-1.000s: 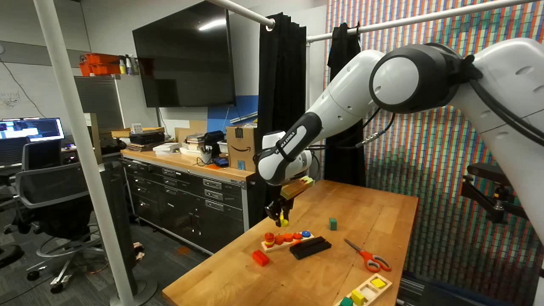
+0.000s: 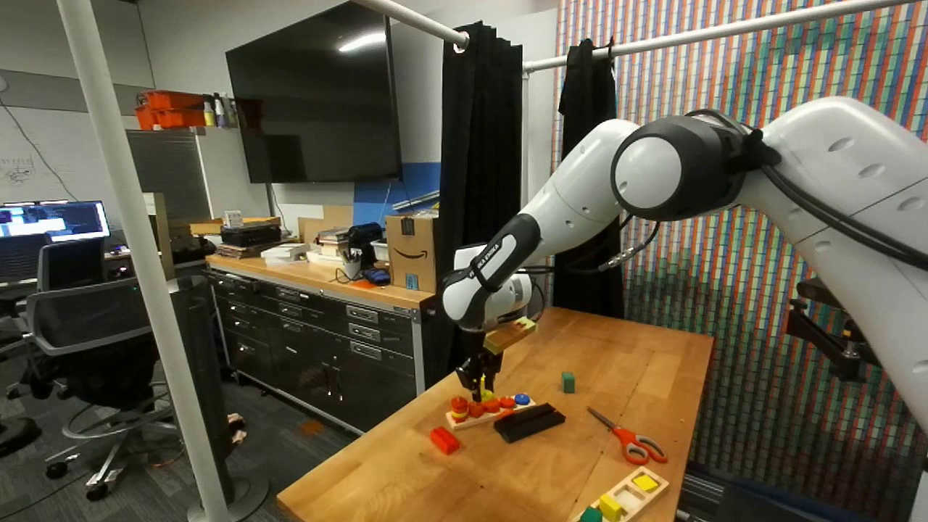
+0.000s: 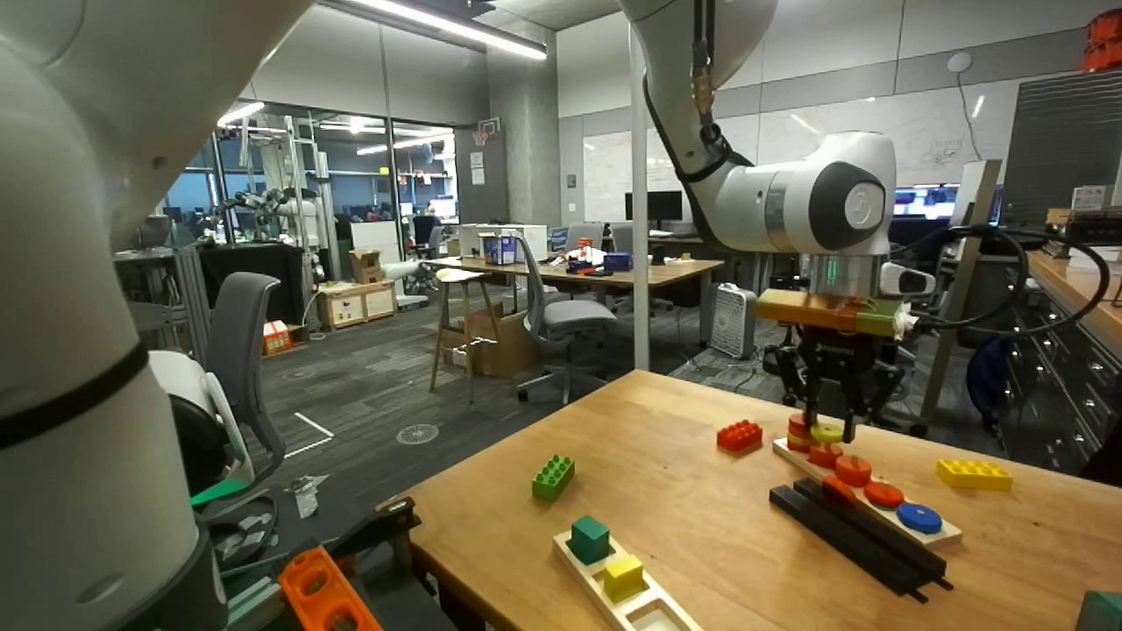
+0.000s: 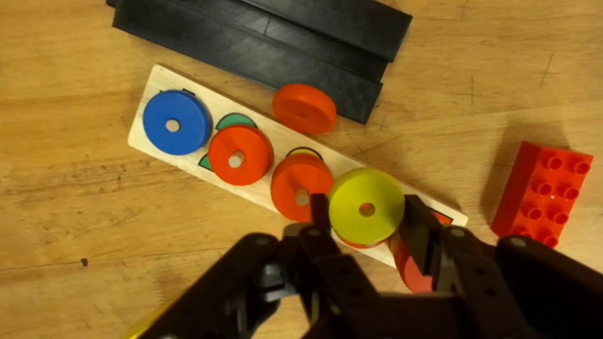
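Between its fingertips, my gripper is shut on a yellow disc [image 4: 362, 217] with a small centre hole. In the wrist view the disc hangs over the wooden peg board [image 4: 195, 165], hiding much of a red disc below it. A blue disc [image 4: 164, 137] sits at one end of the board. Two red discs, an outer one [image 4: 229, 149] and a middle one [image 4: 291, 181], have peg tips showing. A stack of discs [image 3: 799, 432] at the other end has red on top. One loose orange-red disc [image 4: 304, 107] leans at the board's edge against black bars.
Black bars [image 3: 857, 535] lie along the board. A red brick [image 4: 537, 192], a yellow brick [image 3: 974, 475] and a green brick [image 3: 553, 478] are nearby. Scissors [image 2: 633, 445] and a block tray [image 3: 631, 606] rest farther off. The table's middle has free room.
My gripper has come down with the yellow disc, from above and behind the peg board to close over its pegs. The other things on the table look unmoved.
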